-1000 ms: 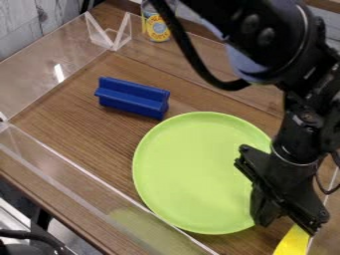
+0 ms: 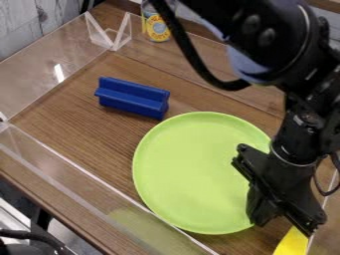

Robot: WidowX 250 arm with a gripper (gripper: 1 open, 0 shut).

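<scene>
My black gripper is low at the right, over the right part of a large green plate. Its fingertips are at or just above the plate near its right rim; nothing shows between them, and it looks shut. A yellow object lies at the bottom right, partly hidden by the gripper.
A blue rack-like block sits on the wooden surface at upper left. Clear plastic walls edge the area at left and front. A can stands at the back.
</scene>
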